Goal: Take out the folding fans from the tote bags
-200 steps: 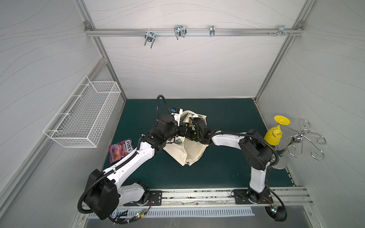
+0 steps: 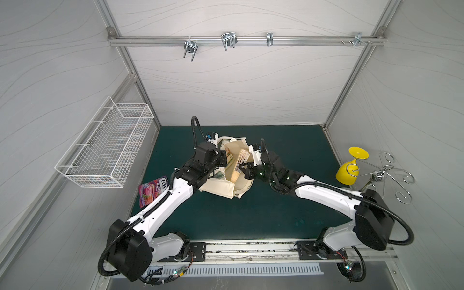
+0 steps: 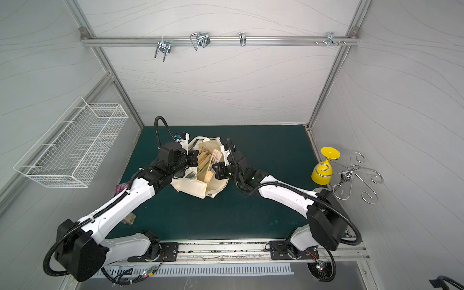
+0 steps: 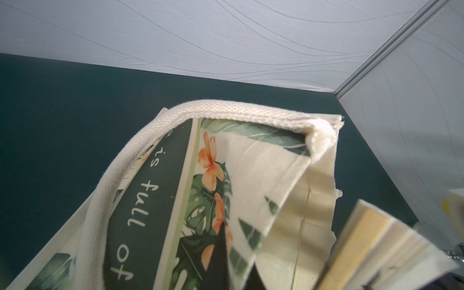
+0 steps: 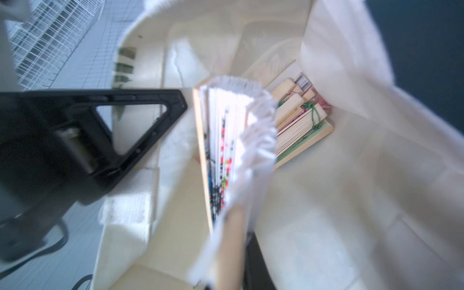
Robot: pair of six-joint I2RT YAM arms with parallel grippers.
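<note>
My right gripper is shut on a folding fan point(image 5: 236, 159) with pale wooden ends and white pleats showing. It hangs above the opening of the cream tote bag point(image 2: 220, 187). Further folding fans point(image 5: 299, 123), with green cords and a pink tassel, lie down inside the bag. The bag's printed side point(image 4: 183, 207) has flowers and writing, with a white rope handle point(image 4: 212, 106) over it. My left gripper is shut on the bag's upper edge. In the left wrist view the held fan shows at lower right.
A white wire basket point(image 2: 108, 145) hangs on the left wall. A pink Fox's packet point(image 2: 152, 192) lies on the table's left side. At right are a yellow goblet-shaped thing point(image 2: 347, 173) and a curled metal stand point(image 2: 384, 176). The dark green table point(image 2: 299, 149) is mostly clear.
My right gripper has lifted the fan up from among the others toward the bag's opening. The right arm has drawn back, and the left gripper and bag have shifted left.
</note>
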